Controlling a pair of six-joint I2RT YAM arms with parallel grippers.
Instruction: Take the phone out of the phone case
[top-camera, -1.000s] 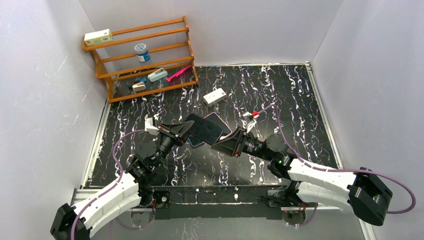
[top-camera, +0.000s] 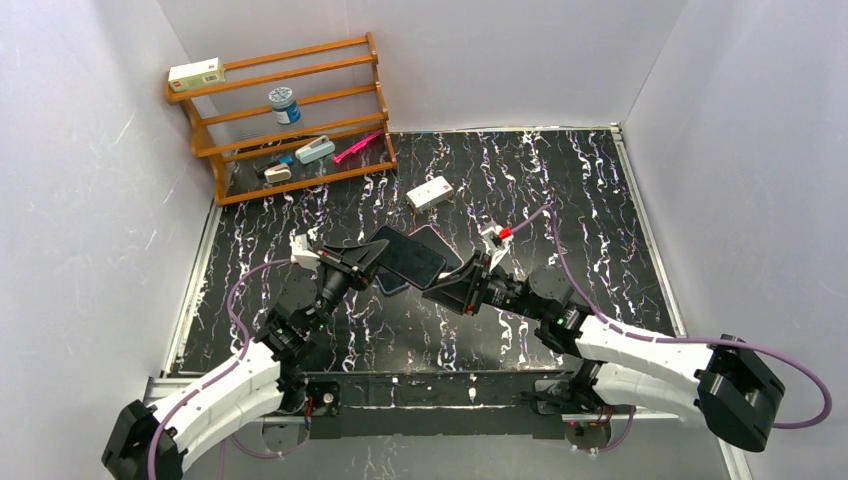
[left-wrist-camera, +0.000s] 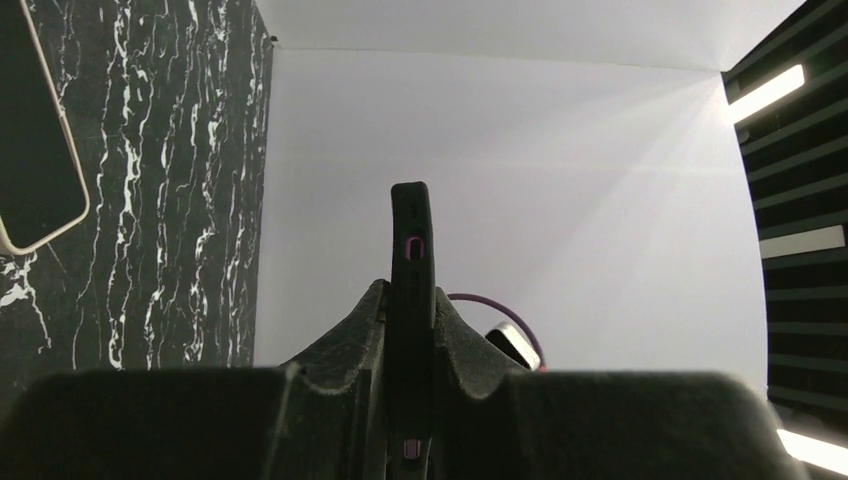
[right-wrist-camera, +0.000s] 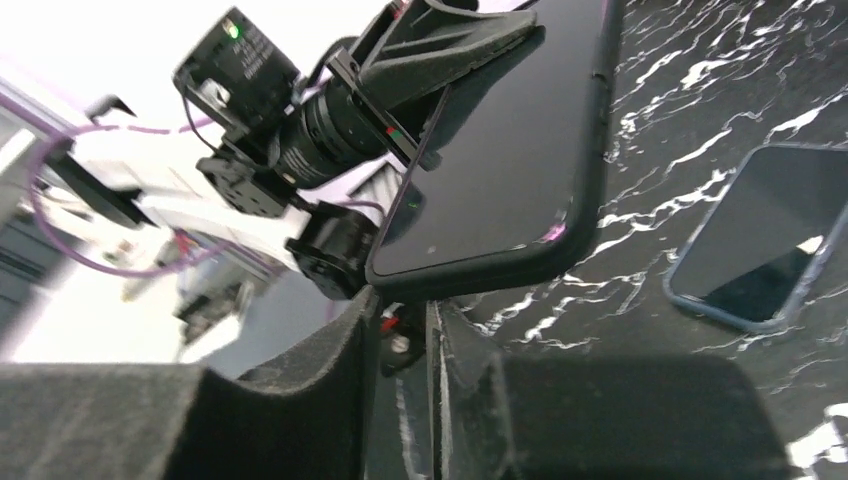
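A dark phone in a black case (top-camera: 412, 260) is held up between the two arms, screen facing upward in the top view. My left gripper is shut on its far side; the case edge (left-wrist-camera: 411, 225) stands between the fingers, with pinkish openings in it. In the right wrist view the phone screen (right-wrist-camera: 490, 150) sits inside the raised black rim (right-wrist-camera: 470, 272). My right gripper is at the near corner of that rim, its fingertips a narrow gap apart. Whether they touch the case cannot be told.
Beneath, on the black marbled table (top-camera: 540, 190), lie a phone with a light rim (left-wrist-camera: 35, 130) and a blue-edged phone (right-wrist-camera: 765, 235). Behind them is a small white box (top-camera: 430, 193). A wooden rack (top-camera: 290, 75) stands at the back left.
The left arm and the held phone look nearly still.
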